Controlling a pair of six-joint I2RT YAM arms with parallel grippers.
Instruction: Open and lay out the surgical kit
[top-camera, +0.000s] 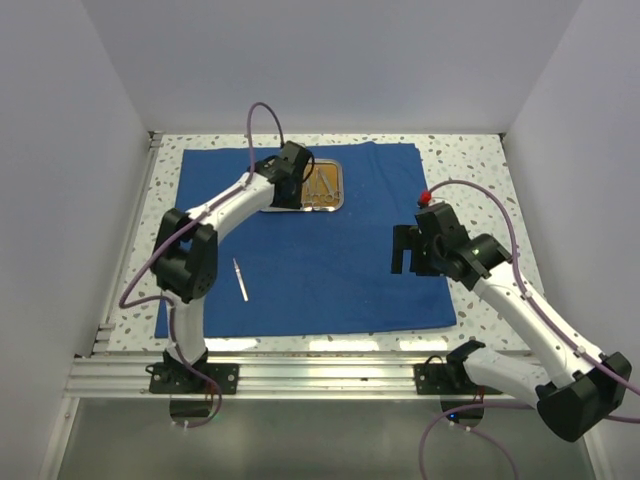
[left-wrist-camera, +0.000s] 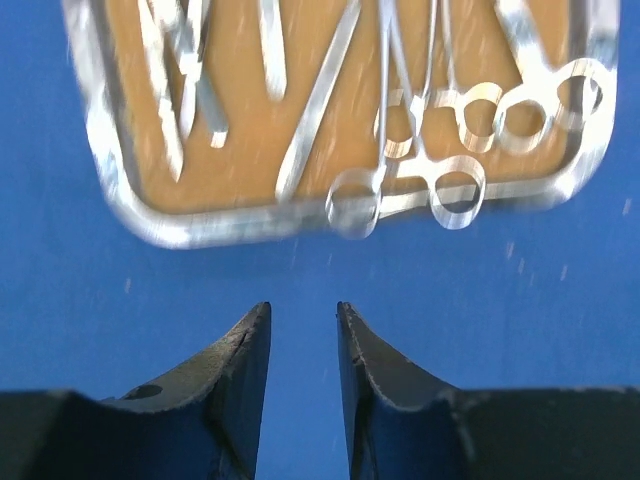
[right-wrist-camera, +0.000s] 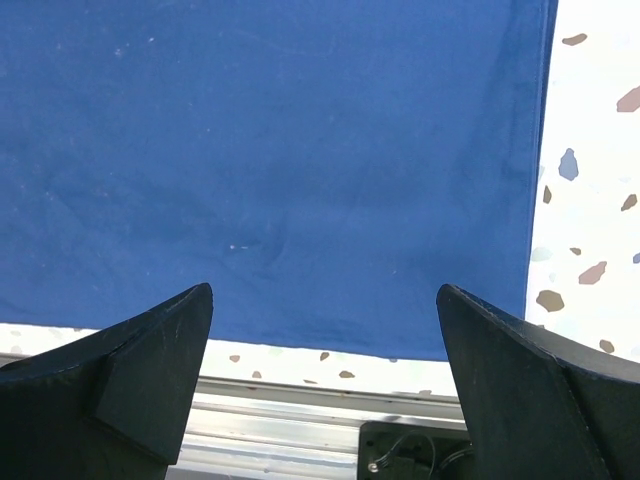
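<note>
A metal tray (top-camera: 342, 190) with a tan lining stands at the back of the blue cloth (top-camera: 330, 270), partly covered by my left arm. Inside it, scissors-like tools (left-wrist-camera: 455, 170), a slim metal tool (left-wrist-camera: 320, 105) and several others lie close together; one pair of ring handles (left-wrist-camera: 352, 205) overlaps the near rim. My left gripper is over bare cloth just in front of that rim, its fingers apart and empty. One slender white tool (top-camera: 240, 280) lies alone on the cloth at the left. Over the right part of the cloth, my right gripper is wide open and empty.
Cloth in the middle and front right is bare. Around it runs a speckled white tabletop (top-camera: 480, 180), with a metal rail (top-camera: 330, 365) along the front edge and grey walls at the sides and back.
</note>
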